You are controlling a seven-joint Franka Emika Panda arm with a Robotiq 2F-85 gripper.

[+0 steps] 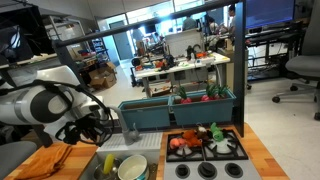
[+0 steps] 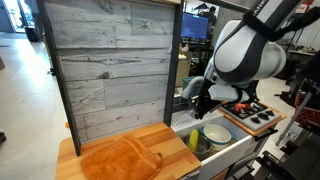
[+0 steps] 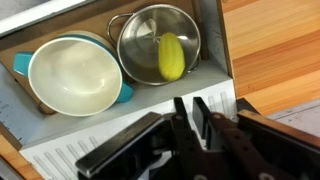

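Observation:
A yellow elongated object (image 3: 172, 57) lies in a round steel pot (image 3: 143, 65) in the wrist view; in exterior view 1 the yellow object (image 1: 112, 165) shows low, below the arm. My gripper is above and to one side of the pot, its fingers a little apart with nothing between them. From exterior view 2, the gripper (image 2: 203, 110) hangs over the basin area, clear of the yellow object (image 2: 193, 140). Exterior view 1 hides the fingertips partly against the dark background.
Beside the steel pot stands a white pot with a teal rim (image 3: 73, 75). An orange cloth (image 2: 120, 160) lies on the wooden counter. The stove (image 1: 207, 160) and teal crate (image 1: 205, 108) are farther right. A ribbed white drainboard (image 3: 85, 150) borders the basin.

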